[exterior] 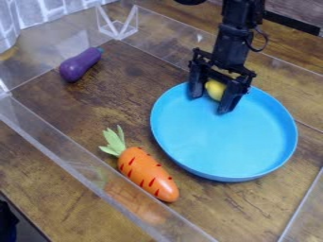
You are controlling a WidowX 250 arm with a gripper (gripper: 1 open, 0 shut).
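My black gripper (220, 81) reaches down from the top to the back part of a blue plate (221, 140). A yellow object (214, 89) sits between and behind its fingers, partly hidden by them. I cannot tell whether the fingers touch or grip it.
A smooth, glossy orange carrot (145, 172) with a green top lies to the lower left of the plate. A purple eggplant-like toy (79, 63) is at the upper left. Clear walls border the wooden surface; the middle left of it is bare.
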